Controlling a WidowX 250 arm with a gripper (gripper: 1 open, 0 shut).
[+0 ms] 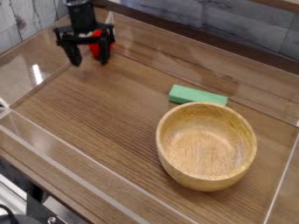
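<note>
My dark gripper (86, 48) is at the top left, on the far part of the wooden table. Just behind and right of it is a red object (100, 40), partly hidden by the gripper. The image is too blurred to tell whether the fingers are open or shut, or whether they touch the red object.
A green block (198, 95) lies right of centre. A large tan bowl (205, 150) sits at the lower right. The middle and left of the wooden table (100, 122) are clear.
</note>
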